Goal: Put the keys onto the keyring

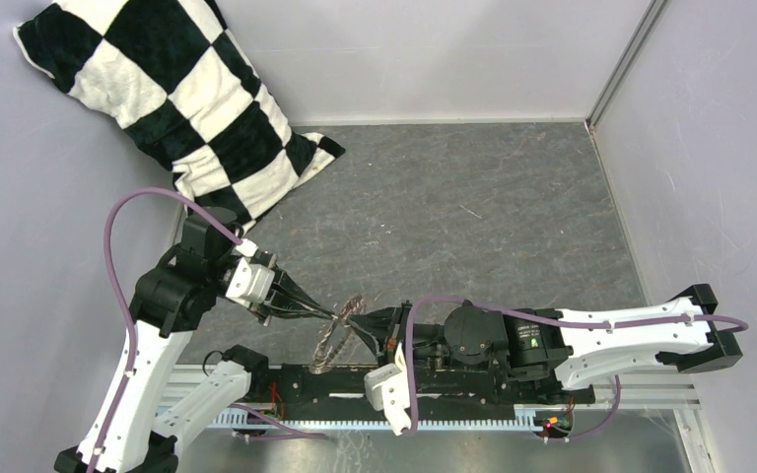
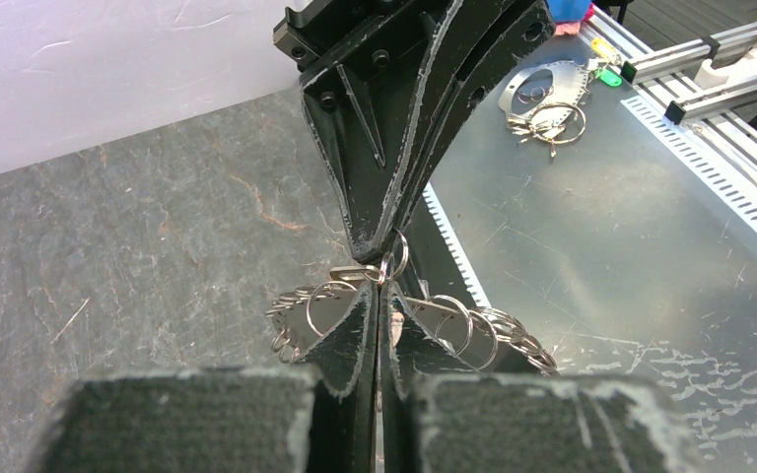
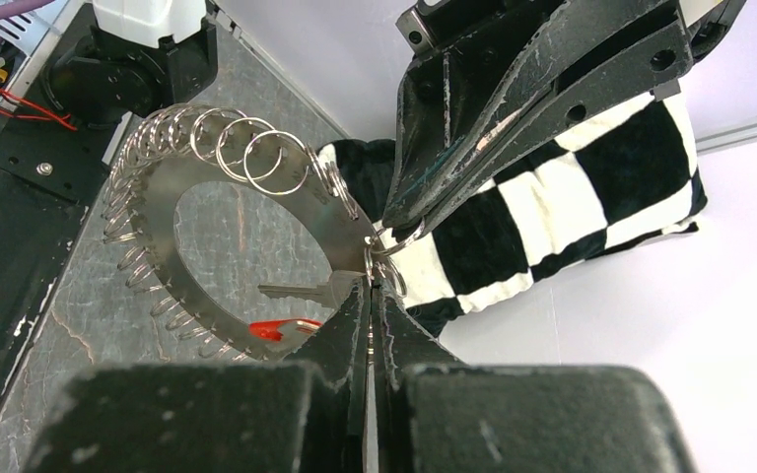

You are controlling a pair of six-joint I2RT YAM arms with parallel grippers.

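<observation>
The keyring, a flat metal oval (image 3: 163,212) edged with many small wire rings, hangs between my grippers; its edge shows in the top view (image 1: 329,345). Both grippers are closed, tips almost meeting at its upper end. At the tips of my left gripper a small wire ring (image 3: 409,239) passes between the fingers, seen from the right wrist. My right gripper is shut right by the small rings and the plate's edge; what lies between its tips is hidden. A silver key (image 3: 301,293) and a red key (image 3: 281,329) show inside the oval.
A second metal ring plate (image 2: 562,84) with a bunch of small rings (image 2: 552,123) lies on the metal table, beside green and yellow tags (image 2: 608,76). A checkered cloth (image 1: 187,94) covers the back left corner. The grey floor (image 1: 463,217) is clear.
</observation>
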